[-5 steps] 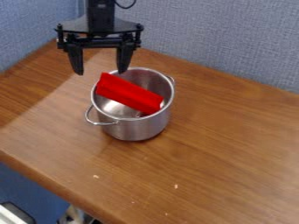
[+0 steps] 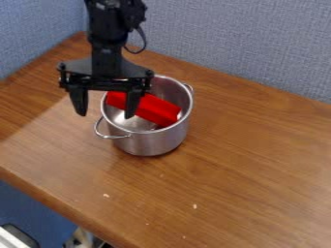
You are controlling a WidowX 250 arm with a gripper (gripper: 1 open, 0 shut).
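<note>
A steel pot with two wire handles stands on the wooden table, left of centre. A red cylinder lies tilted inside it, its upper left end partly hidden. My black gripper hangs open over the pot's left side, one finger left of the pot and the other over the red cylinder. Whether it touches the cylinder is unclear.
The wooden table is clear to the right and in front. A grey padded wall runs behind it. The table's edge drops to a blue floor at the lower left, with a white and black object there.
My gripper has come down and toward the viewer, to the pot's left side and over the red cylinder. The pot looks unmoved.
</note>
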